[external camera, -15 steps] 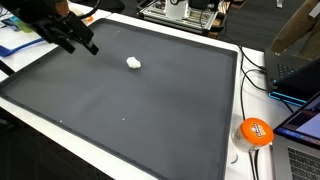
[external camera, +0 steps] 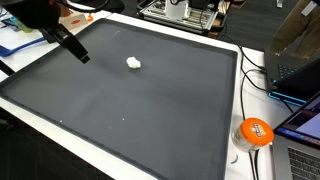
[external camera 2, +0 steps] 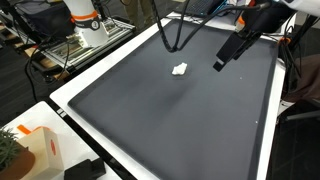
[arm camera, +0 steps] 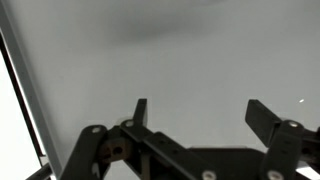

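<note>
A small white crumpled object (external camera: pixel 133 62) lies alone on the dark grey board; exterior view 2 shows the same white object (external camera 2: pixel 179 69) left of the arm. My black gripper is open in the wrist view, its two fingers wide apart with only bare board between and ahead of them. In exterior view 1 the gripper (external camera: pixel 75 52) hangs over the board's far left part, apart from the white object. Exterior view 2 has the gripper (external camera 2: pixel 231 57) above the board's right side.
Most of the grey board (external camera: pixel 160 115) is clear. An orange-lidded jar (external camera: pixel 252 135) stands off its right side, near a laptop (external camera: pixel 300 155). Colourful items (external camera: pixel 15 38) sit beyond the far left corner. A white strip borders the board.
In exterior view 1 the gripper has shifted a little to the left and looks turned, its fingers now seen more nearly in line. The white object has stayed put.
</note>
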